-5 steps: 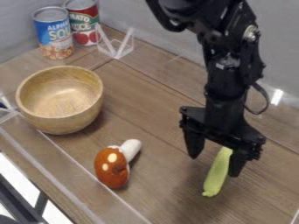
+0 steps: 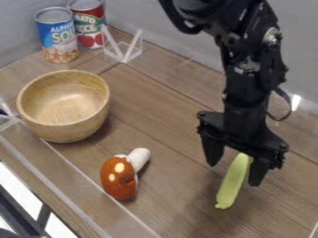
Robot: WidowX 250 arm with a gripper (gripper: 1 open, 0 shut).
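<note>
The black gripper is open on the right of the camera view, its fingers low over a long pale green object lying on the wooden table. The upper end of the green object lies between or just behind the fingers; whether they touch it I cannot tell. A toy mushroom with an orange spotted cap and white stem lies to the left.
A wooden bowl sits at the left. Two cans, an Alpha soup can and a red can, stand at the back left beside a clear plastic stand. The middle of the table is clear.
The gripper and arm have shifted slightly around the top of the green object. The objects on the table look unmoved.
</note>
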